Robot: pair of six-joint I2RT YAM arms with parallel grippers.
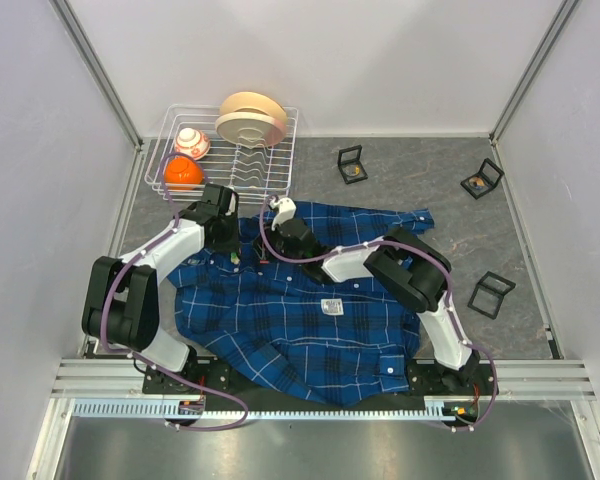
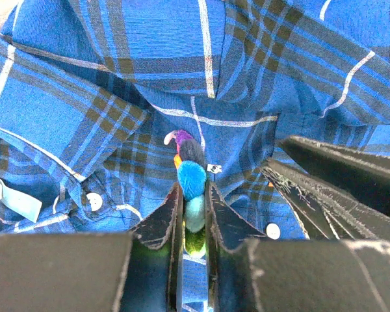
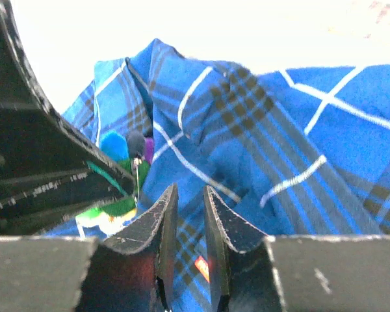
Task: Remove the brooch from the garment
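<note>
The blue plaid garment (image 1: 280,320) lies spread over the table. A fuzzy, many-coloured brooch (image 2: 193,179), with blue, green, grey and purple parts, shows at its upper left. My left gripper is shut on the brooch's lower green end, with the cloth close beneath. From the right wrist view, the brooch (image 3: 115,147) is partly hidden by the left gripper's black fingers (image 3: 45,149). My right gripper stands a little to the right, narrowly open. Only cloth shows through its gap.
A white dish rack (image 1: 230,165) with bowls and plates stands behind the left arm. Black open boxes lie on the right: a back one (image 1: 351,164), a far one (image 1: 482,180) and a front one (image 1: 491,295). Grey table between them is clear.
</note>
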